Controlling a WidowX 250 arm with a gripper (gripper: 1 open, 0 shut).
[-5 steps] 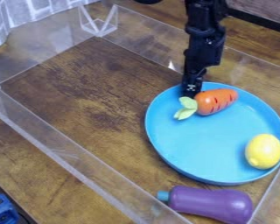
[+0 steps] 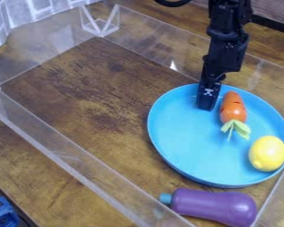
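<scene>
My black gripper (image 2: 209, 91) reaches down from the top onto the back of a blue plate (image 2: 186, 146), just left of a toy carrot (image 2: 232, 108). The carrot lies lengthwise, its green leaves toward the front. Its fingers are small and dark in this view; I see nothing clearly held between them. A yellow lemon-like toy (image 2: 268, 152) sits at the plate's right.
A purple eggplant toy (image 2: 213, 205) lies in front of the plate. A blue object (image 2: 0, 213) is at the lower left corner. The wooden surface (image 2: 74, 97) left of the plate is clear, bordered by transparent walls.
The carrot has swung from lying diagonally to lying lengthwise and shifted right, away from the fingers. The gripper has moved slightly right.
</scene>
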